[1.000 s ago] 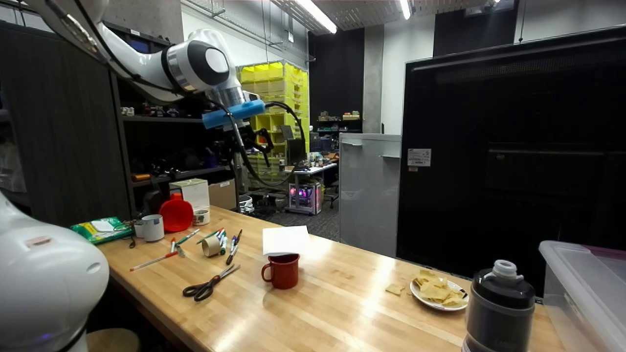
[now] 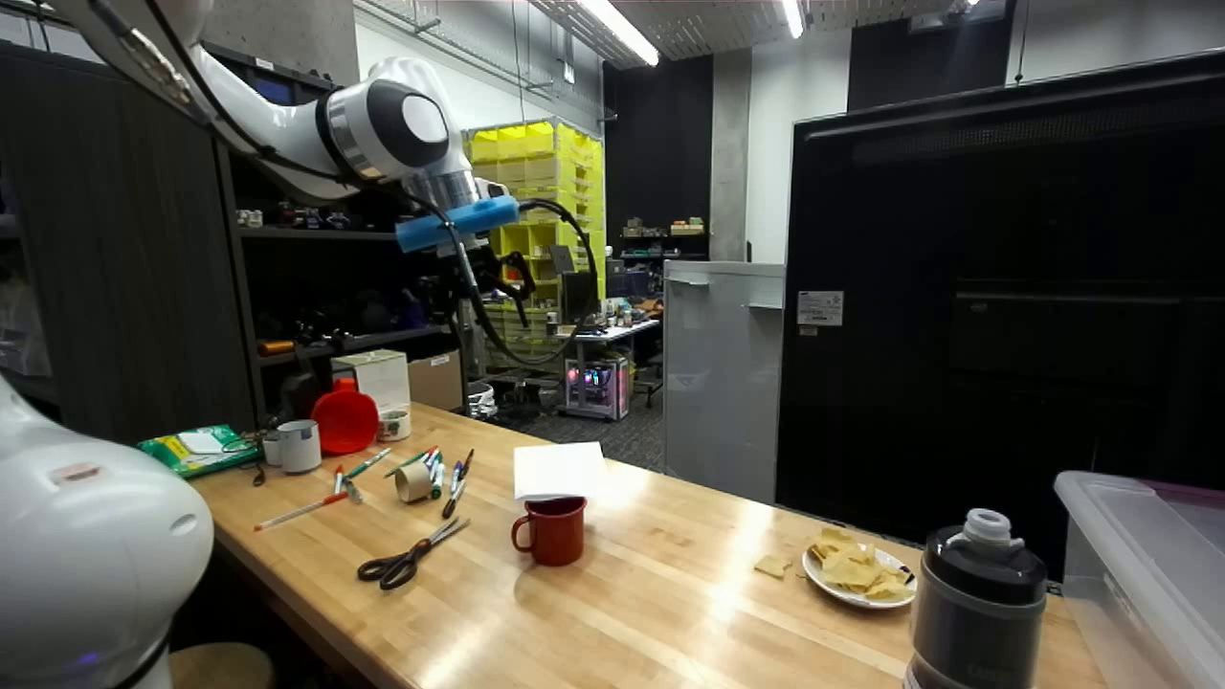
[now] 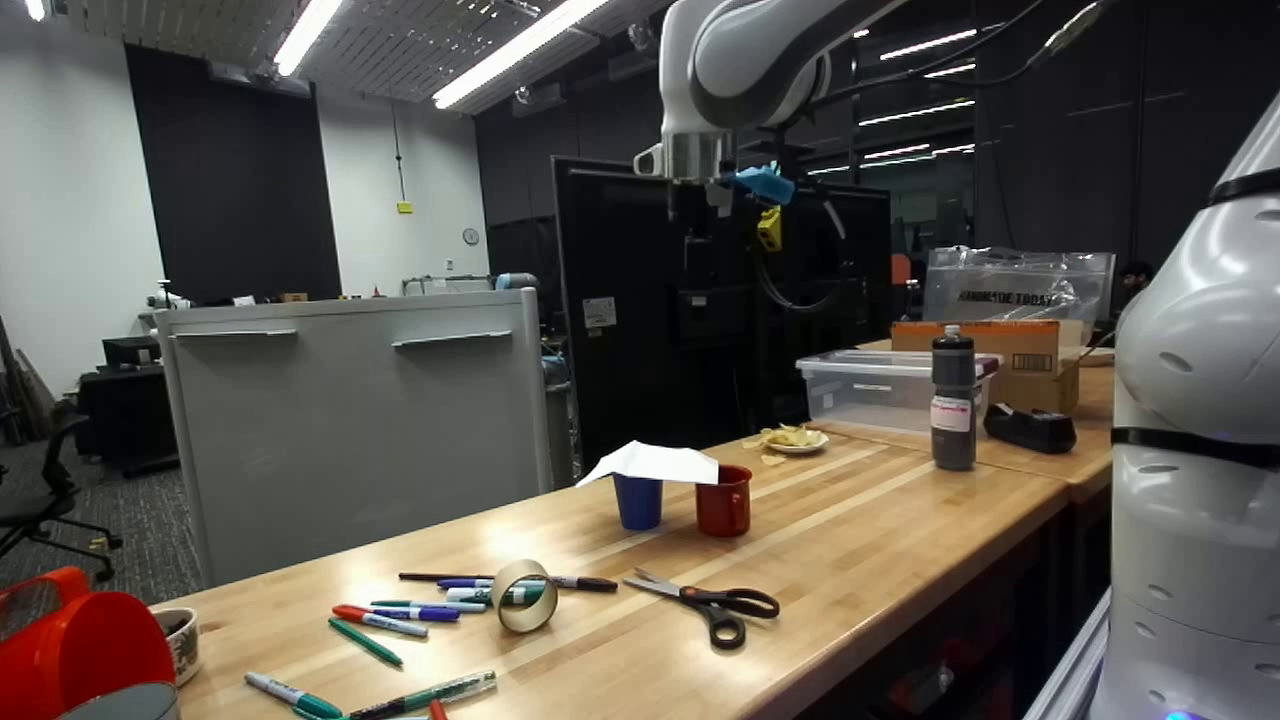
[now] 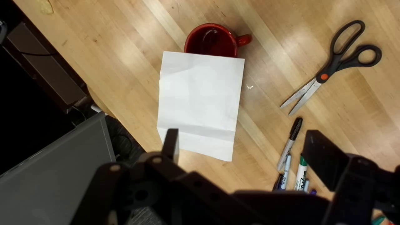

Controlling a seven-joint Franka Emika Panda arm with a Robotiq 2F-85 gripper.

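Observation:
High above the table hangs my gripper, its two fingers (image 4: pixel 170 144) wide apart with nothing held between them. Beneath it, in the wrist view, lies a creased sheet of white paper (image 4: pixel 200 101). The second exterior view shows that paper resting on top of a blue cup (image 3: pixel 638 504), which the wrist view hides. Right beside stands a red mug (image 2: pixel 553 532), upright, its rim partly covered by the paper's edge. Black-handled scissors (image 4: pixel 328 71) lie on the bare wood, blades slightly parted.
Several markers (image 3: pixel 402 618) are scattered round a tape roll (image 3: pixel 524 596). A plate of chips (image 2: pixel 858 570), a dark bottle (image 2: pixel 982 603) and a clear bin (image 2: pixel 1148 574) occupy the far end. A red container (image 2: pixel 345 418) stands at the other end. Open table lies between mug and plate.

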